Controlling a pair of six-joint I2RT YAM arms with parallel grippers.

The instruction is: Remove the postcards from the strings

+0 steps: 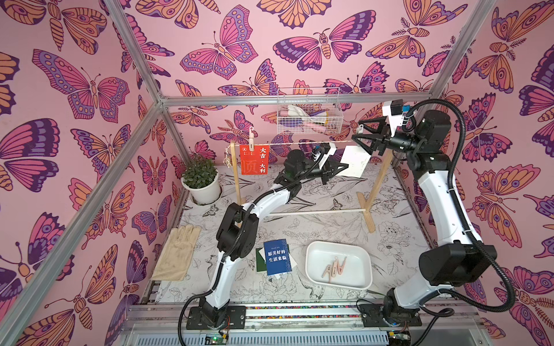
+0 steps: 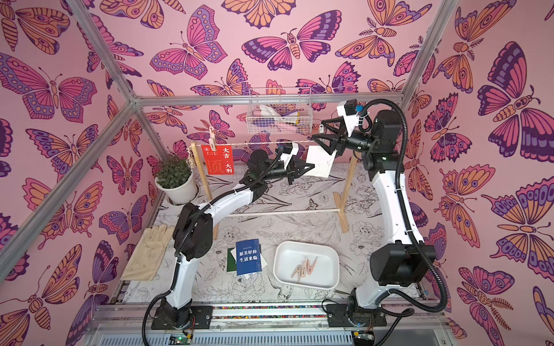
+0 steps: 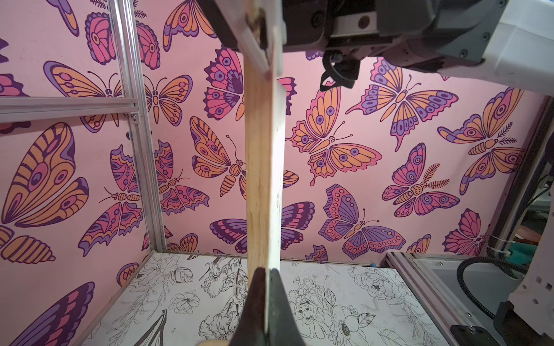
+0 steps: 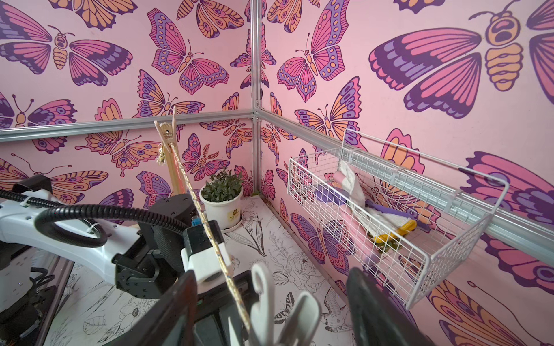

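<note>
A white postcard [image 1: 356,162] hangs from the string near the rack's right post. My left gripper [image 1: 345,167] is shut on its left edge; in the left wrist view the thin card [image 3: 267,308] stands edge-on between the fingertips. My right gripper [image 1: 356,133] is open at the string above the card. In the right wrist view a pale clothespin [image 4: 263,302] on the string [image 4: 214,242] sits between the spread right fingers, apart from them. A red postcard [image 1: 254,163] hangs at the left end under another clothespin [image 1: 251,138].
A white tray [image 1: 312,278] holds several clothespins. Beside it lie a blue card [image 1: 277,257] and others under it. A wire basket [image 4: 416,276] hangs on the back wall close to the right gripper. A potted plant [image 1: 201,180] and gloves [image 1: 176,252] are at left.
</note>
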